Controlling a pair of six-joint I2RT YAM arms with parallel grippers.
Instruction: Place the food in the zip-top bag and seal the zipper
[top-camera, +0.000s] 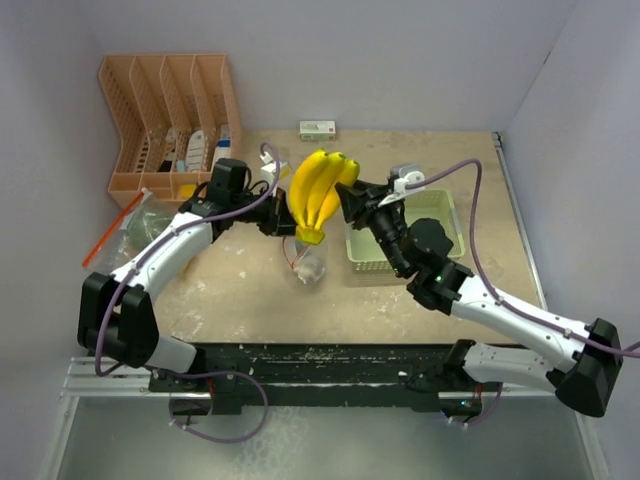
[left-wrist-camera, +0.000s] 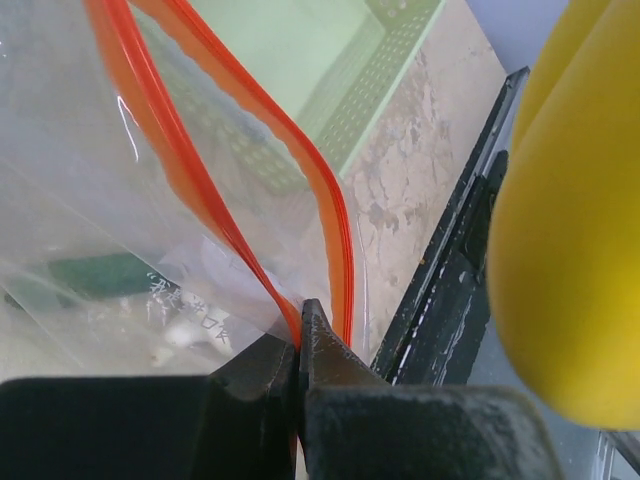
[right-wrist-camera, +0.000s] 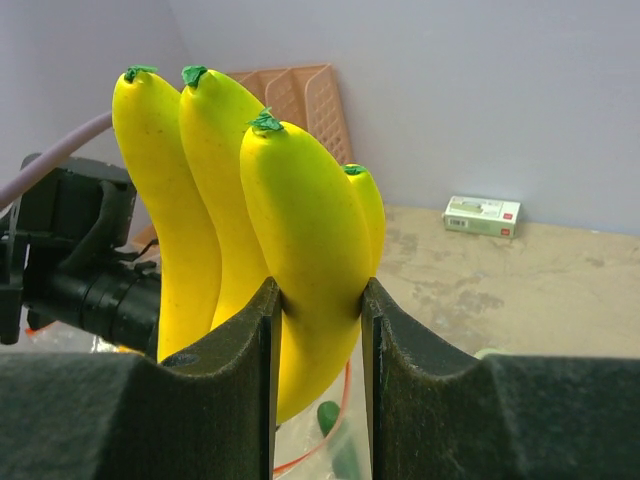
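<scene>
A bunch of yellow bananas (top-camera: 318, 190) hangs stem-end down in the top view, with my right gripper (top-camera: 346, 196) closed on its side. The right wrist view has one banana (right-wrist-camera: 305, 205) between the two dark fingers. My left gripper is shut on the edge of a clear zip top bag (left-wrist-camera: 60, 130), pinching near its orange-red zipper strip (left-wrist-camera: 165, 130). Above that pinch, the two strips stand apart, so the mouth gapes there. Through the plastic a dark green item (left-wrist-camera: 100, 275) shows; whether it lies inside is unclear. The bananas are outside the bag, beside its mouth.
A pale green basket (top-camera: 440, 215) stands right of the bag. At the back left is a peach divided rack (top-camera: 160, 95) holding several items. Another clear bag (top-camera: 135, 235) lies at the far left. A small box (top-camera: 317, 130) sits by the back wall. The front table is clear.
</scene>
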